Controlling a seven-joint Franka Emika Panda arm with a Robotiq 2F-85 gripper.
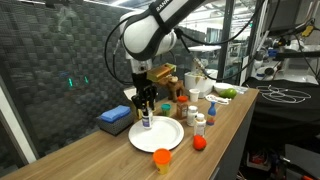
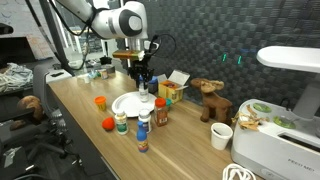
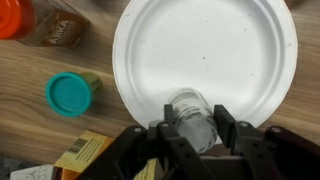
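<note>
Over the near edge of a white plate (image 3: 205, 55), my gripper points down in the wrist view. It is shut on a pale, clear-topped bottle (image 3: 190, 107), which sits between the dark fingers. In exterior view 1 the same bottle (image 1: 147, 119) stands upright at the left back part of the plate (image 1: 157, 139), with the gripper closed round its upper end. Exterior view 2 shows the bottle (image 2: 143, 93) at the plate's back side. Whether its base touches the plate cannot be told.
An orange cup (image 1: 162, 158) and a red ball (image 1: 199, 142) lie in front of the plate. Spice jar (image 3: 50, 22), teal-lidded jar (image 3: 69, 94) and yellow box (image 3: 85, 150) crowd one side. A blue box (image 1: 115, 114) sits behind left. The table's left front is clear.
</note>
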